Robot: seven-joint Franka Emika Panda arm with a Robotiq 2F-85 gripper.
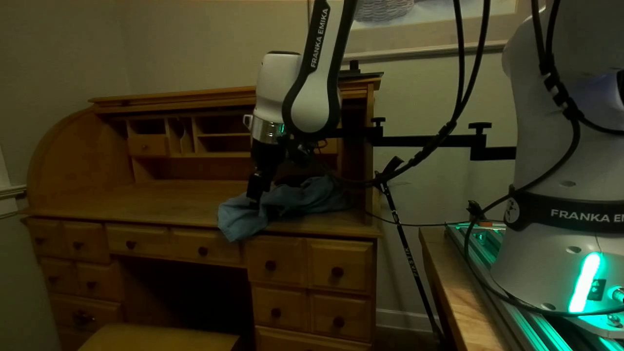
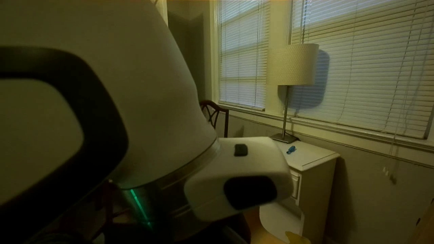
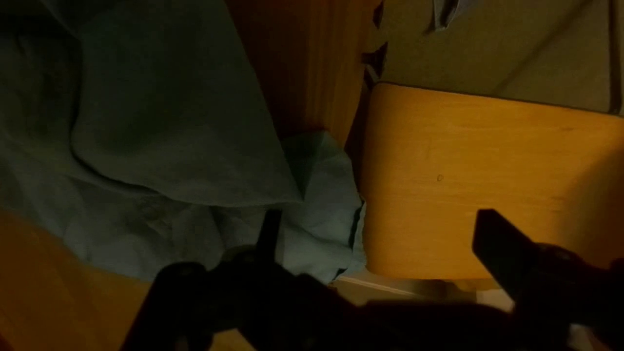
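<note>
A crumpled blue-grey cloth (image 1: 243,216) lies on the right part of the wooden desk, one end hanging over the front edge. In exterior view 1 my gripper (image 1: 255,202) points down at the cloth's left part, close above it or in front of it; whether it touches I cannot tell. The wrist view shows the gripper open, its fingers wide apart and nothing held between them. There the cloth (image 3: 175,134) fills the left side, its end near the left finger (image 3: 269,234). Exterior view 2 hides the gripper behind the arm.
A stool or bench seat (image 3: 468,181) stands below the desk's front edge. The desk's shelves (image 1: 222,137) rise behind the cloth, and a black stand (image 1: 403,234) leans at its right. The left desktop is clear. A lamp (image 2: 293,65) stands on a white side table.
</note>
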